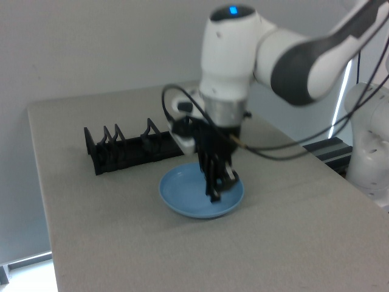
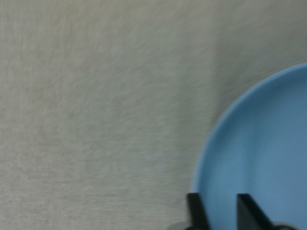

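A light blue plate (image 1: 182, 194) lies on the table. In the top view my black gripper (image 1: 216, 191) hangs low over the plate's right part, blurred. In the wrist view the plate (image 2: 264, 143) fills the lower right, and my two fingertips (image 2: 223, 206) show at the bottom edge near its rim, spaced apart with nothing visible between them. Whether they touch the plate I cannot tell.
A black rack (image 1: 127, 155) with upright dividers stands behind the plate, partly hidden by the arm. The table (image 1: 121, 243) is clear in front and to the left. A white robot body (image 1: 371, 152) stands beyond the right edge.
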